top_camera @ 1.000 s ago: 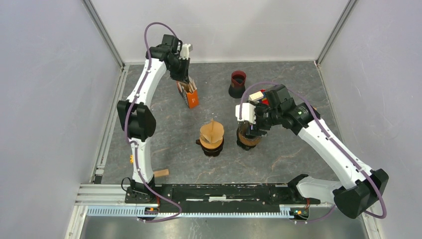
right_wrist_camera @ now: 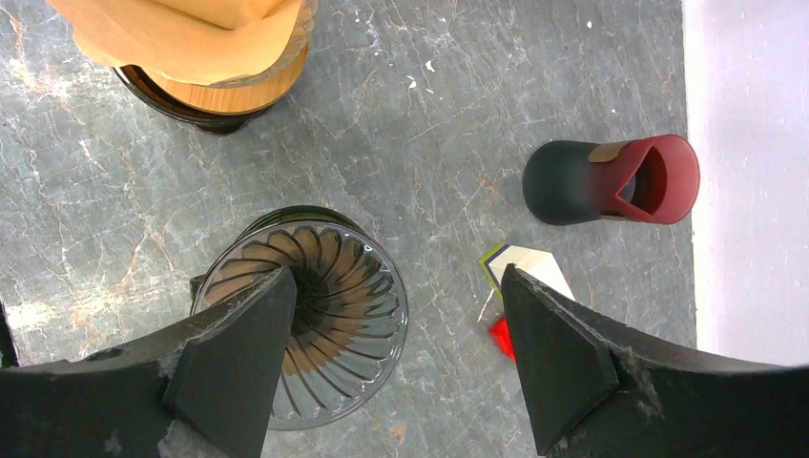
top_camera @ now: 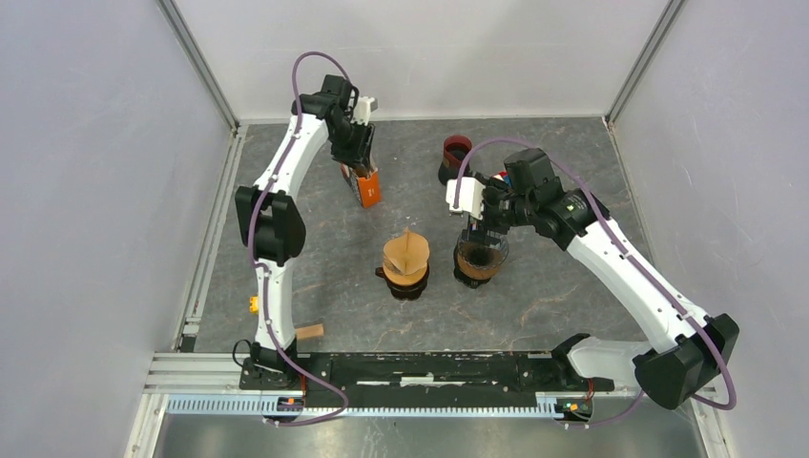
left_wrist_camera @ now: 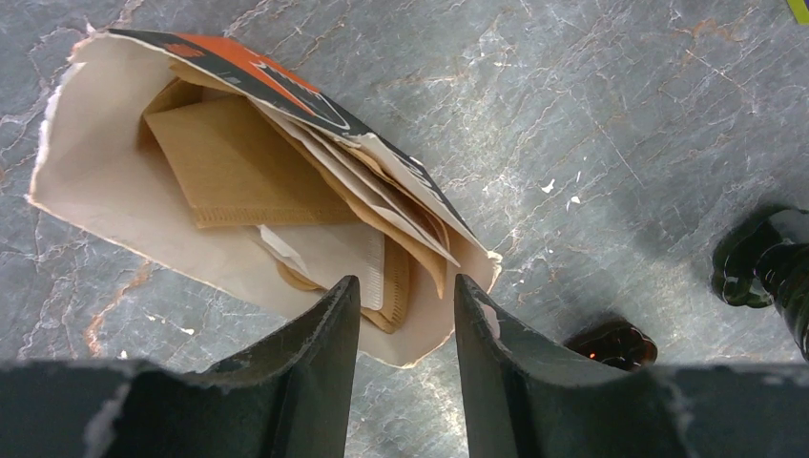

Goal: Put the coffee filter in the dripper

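Observation:
The left gripper is open above the near end of an orange-and-black box [top_camera: 368,188]. Folded brown coffee filters [left_wrist_camera: 253,162] and a white one stand inside that box; nothing shows pinched between the fingers. A clear ribbed dripper [right_wrist_camera: 334,315] sits on a dark-based server, with no filter visible in it. Over and beside this dripper hangs my right gripper, its fingers apart and empty. A second dripper, on a wooden collar, holds an opened brown filter [top_camera: 407,253].
A red-and-black cylinder [right_wrist_camera: 611,181] stands toward the back wall. Beside the right gripper lie a small pale-topped block [right_wrist_camera: 530,267] and a red piece [right_wrist_camera: 503,336]. Near the front left is a flat wooden piece [top_camera: 309,331]. Bare table separates the box from the drippers.
My left gripper has moved a little down over the box. The right gripper has shifted slightly back from the clear dripper. The drippers have not moved.

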